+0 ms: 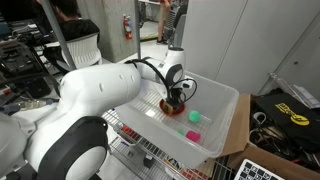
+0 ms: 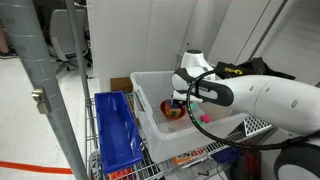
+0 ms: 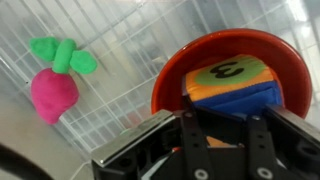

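A red bowl [image 3: 178, 72] sits in the white bin, holding a soft-looking block [image 3: 232, 76] with an orange and green face, a dark figure on it, and a blue side. Right over the bowl is my gripper, pointing down. Its dark fingers are shut at the block's near edge, and nothing shows between them. Whether they touch the block I cannot tell. Part of the bowl and block is hidden behind the gripper. In exterior view 1 the gripper [image 1: 177, 101] hangs low inside the bin over the bowl [image 1: 167, 110].
Beside the bowl lie a green toy [image 3: 66, 56] and a pink toy [image 3: 53, 95]. The white bin [image 1: 222, 120] has raised walls around them. A cardboard box [image 1: 238, 128] stands right of it; a blue tray [image 2: 118, 135] is left of it in exterior view 2.
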